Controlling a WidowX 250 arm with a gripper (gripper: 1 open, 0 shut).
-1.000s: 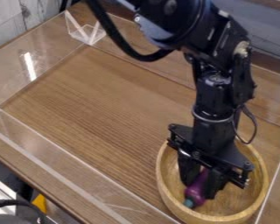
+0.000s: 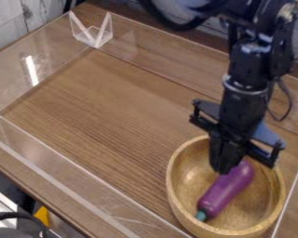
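My black gripper (image 2: 226,156) hangs over the back part of a yellow-tan bowl (image 2: 184,186) at the lower right, its fingertips low and pointing down, shut with nothing visible between them. A purple toy eggplant (image 2: 226,191) with a teal end lies diagonally in the bowl, just below and in front of the fingertips; its upper end is close to them, and I cannot tell whether they touch.
Bare wooden table (image 2: 89,121) fills the left and middle. A small, clear, V-shaped plastic piece (image 2: 92,30) stands at the back left. Dark cables and a small yellow piece lie at the lower left edge.
Down in the bowl, the fingers of my gripper closed without getting hold of the purple toy eggplant. My gripper has risen and moved back from low in the bowl, uncovering more of the purple eggplant, which stays in the bowl.
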